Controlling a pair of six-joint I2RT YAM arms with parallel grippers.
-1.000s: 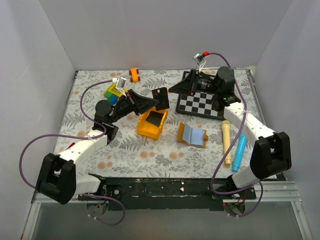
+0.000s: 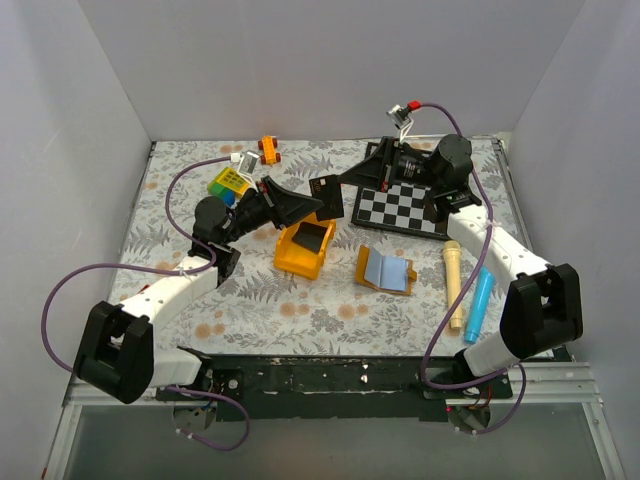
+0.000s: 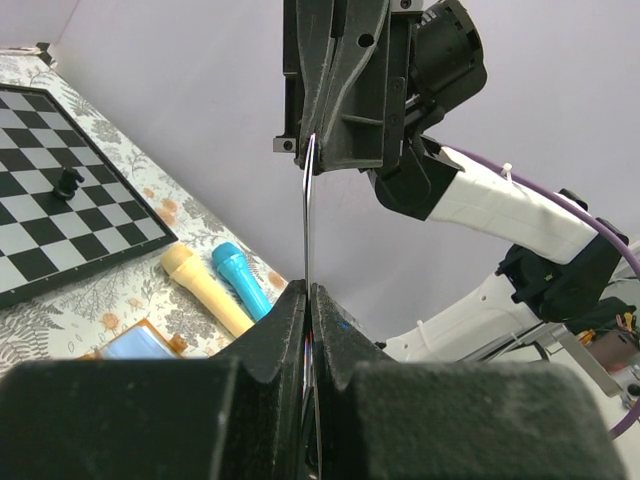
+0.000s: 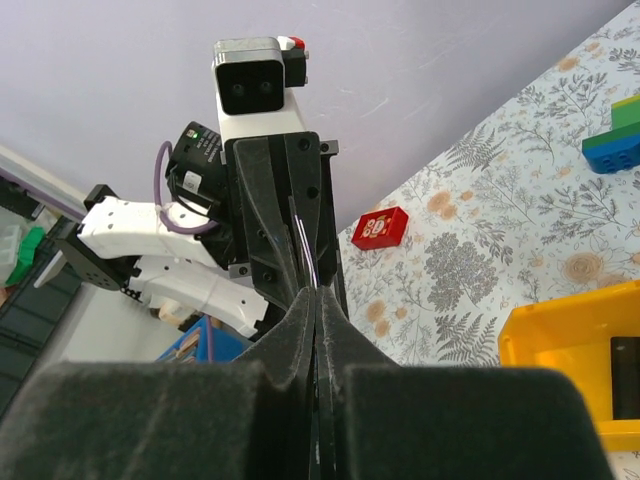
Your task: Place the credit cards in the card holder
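Observation:
A dark card (image 2: 327, 197) is held upright in the air between both grippers, seen edge-on in the wrist views. My left gripper (image 2: 315, 207) is shut on its lower-left part; my right gripper (image 2: 346, 178) is shut at its upper-right edge, the fingertips touching it. A yellow tray (image 2: 298, 261) below holds more dark flat cards (image 2: 309, 237). To its right lies an open wooden piece with pale blue panels (image 2: 393, 273), apparently the card holder.
A chessboard (image 2: 398, 215) fills the back right, and two tubes (image 2: 452, 290) lie at the right. Toys (image 2: 269, 150) sit at the back left. The front middle is clear.
Over the last second my left gripper and the card have shifted slightly right, bringing the card to the right gripper's fingertips. Little differs from a second ago.

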